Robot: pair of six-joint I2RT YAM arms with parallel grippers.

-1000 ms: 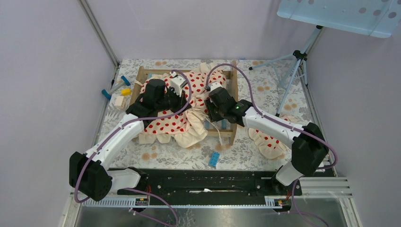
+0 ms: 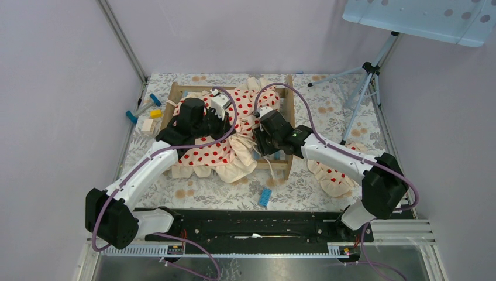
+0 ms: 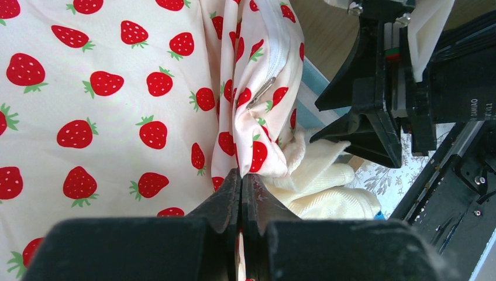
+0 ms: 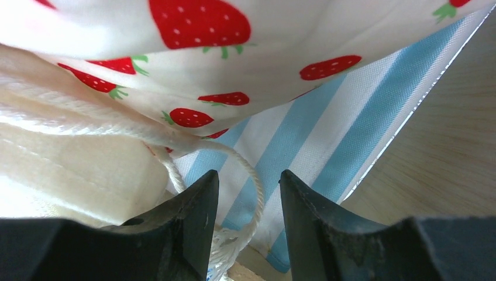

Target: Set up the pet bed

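A strawberry-print fabric cover [image 2: 199,153] with cream frills and a zip [image 3: 266,82] lies heaped over a wooden bed frame [image 2: 288,88] with a blue-striped base [image 4: 316,140]. My left gripper is shut at the folded zip edge; whether cloth sits between its tips is unclear. My right gripper, also seen beside it in the left wrist view, is part open over the striped base, around a white cord lying loose between and beneath its fingers.
A second strawberry-print piece [image 2: 330,175] lies at the right under my arm. A blue brick [image 2: 265,196] is at the front, small parts [image 2: 155,113] at the left. A light-blue stand [image 2: 368,82] fills the back right.
My right gripper has shifted slightly around the right side of the bed. My left arm and the fabric look essentially unchanged.
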